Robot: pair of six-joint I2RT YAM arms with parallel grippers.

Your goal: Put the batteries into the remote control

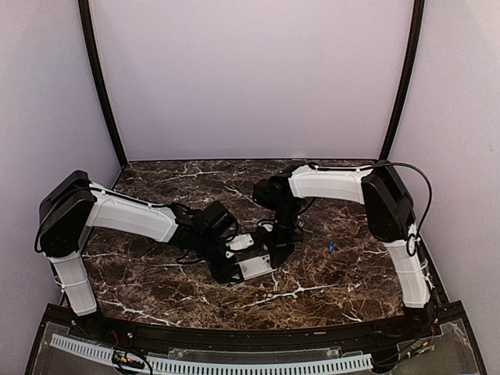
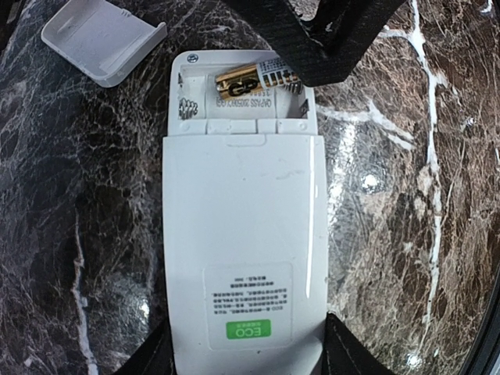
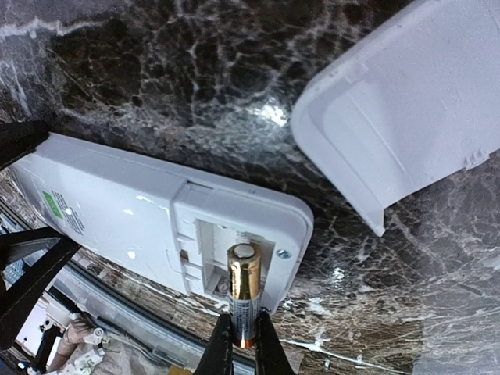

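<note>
The white remote control [image 2: 244, 203] lies back side up, its battery compartment [image 2: 195, 90] exposed, with my left gripper shut on its lower end. My right gripper is shut on a gold and silver battery [image 3: 244, 277], held tilted over the compartment; whether it touches the springs I cannot tell. The detached battery cover lies on the dark marble table beside the remote's open end, also large in the right wrist view.
A small blue object [image 1: 331, 246] lies to the right on the table [image 1: 172, 297]. The back and front of the tabletop are largely clear. Both arms are close together at the middle.
</note>
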